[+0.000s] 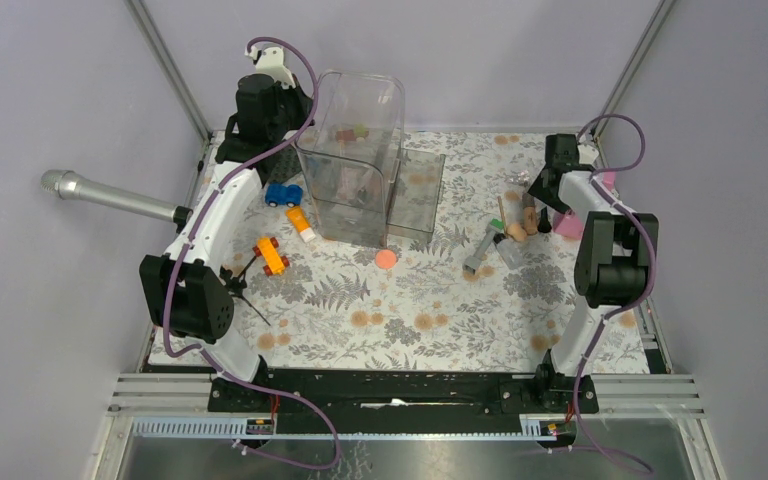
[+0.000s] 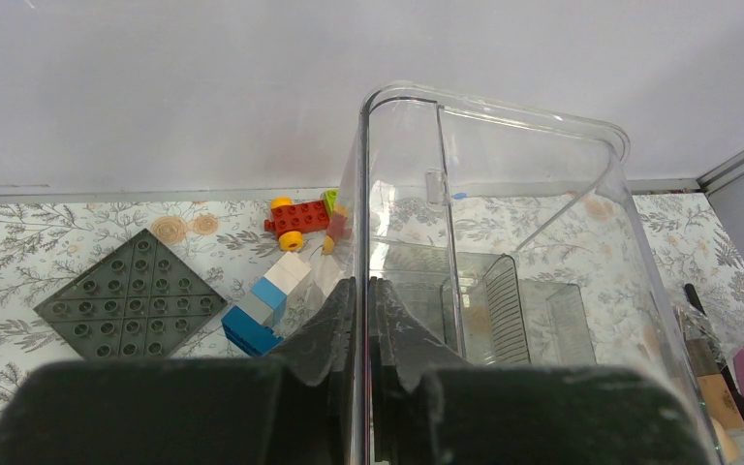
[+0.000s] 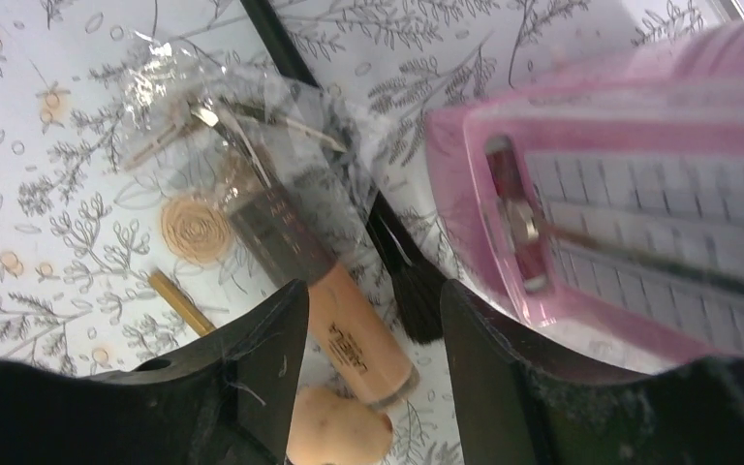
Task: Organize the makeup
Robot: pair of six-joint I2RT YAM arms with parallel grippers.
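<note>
My left gripper is shut on the rim of the clear acrylic organizer (image 1: 350,200), at its upper left edge. My right gripper hangs open over the makeup on the right. Below it lie an orange-and-brown tube (image 3: 358,344), a black brush (image 3: 417,300), a plastic bag with slim items (image 3: 155,107), a thin golden stick (image 3: 179,302) and a beige sponge (image 3: 339,431). A pink case (image 3: 475,213) lies to their right.
Toy cars (image 1: 284,194), bricks (image 2: 266,300) and a dark green plate (image 2: 131,300) lie on the left. A grey item (image 1: 478,255) lies right of centre. The table's front middle is mostly clear.
</note>
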